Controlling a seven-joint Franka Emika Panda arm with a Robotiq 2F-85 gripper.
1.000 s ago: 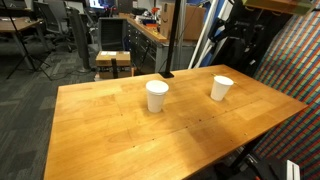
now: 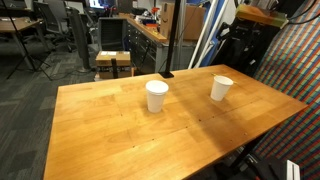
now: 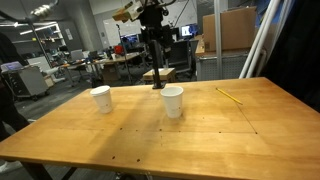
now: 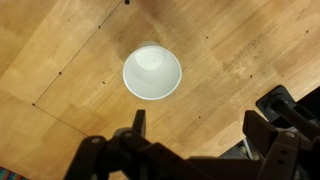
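Note:
Two white cups stand upright on the wooden table. In exterior view 1, one cup point(image 2: 156, 96) is near the middle and the other cup point(image 2: 221, 89) is to the right. Exterior view 2 shows a cup point(image 3: 102, 99) at the left and a cup point(image 3: 172, 103) near the centre. My gripper is open and empty, its fingers wide apart along the lower part of the wrist view. Ahead of them a single cup point(image 4: 152, 72) shows from above, apart from the fingers. In exterior view 1, the arm hangs above the table at the upper right.
A yellow pencil point(image 3: 229, 96) lies on the table right of the central cup in exterior view 2. In exterior view 1, the table point(image 2: 100, 125) is bare at the left and front. A dark fixture point(image 4: 285, 105) shows at the right of the wrist view.
In exterior view 1, the arm's upper part with the yellowish board has shifted left and a little lower. Both cups stay where they were.

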